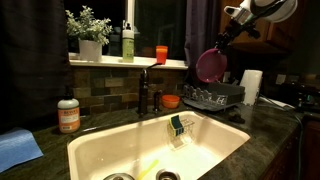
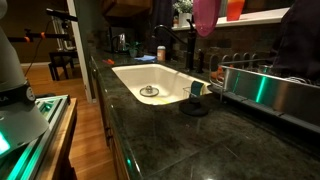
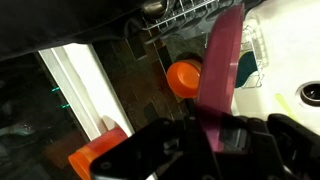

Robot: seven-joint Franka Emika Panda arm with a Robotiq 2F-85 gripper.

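Observation:
A round pink-red plate [image 1: 211,66] hangs tilted in the air above the dish rack [image 1: 215,96], with my gripper [image 1: 222,45] shut on its upper edge. In the wrist view the plate [image 3: 222,65] is seen nearly edge-on, running up from between the dark fingers of my gripper. Exterior view 2 shows only the lower part of the plate [image 2: 207,14] at the top of the frame. The rack along the back counter is clear of the plate.
The white sink [image 1: 125,150] holds a wire caddy [image 1: 179,131]. An orange bowl [image 1: 170,101] sits behind it, near the black faucet [image 1: 144,90]. On the sill stand an orange cup [image 1: 161,54], a bottle [image 1: 128,45] and a plant [image 1: 90,30]. Bare counter [image 2: 210,150] lies in front of the rack.

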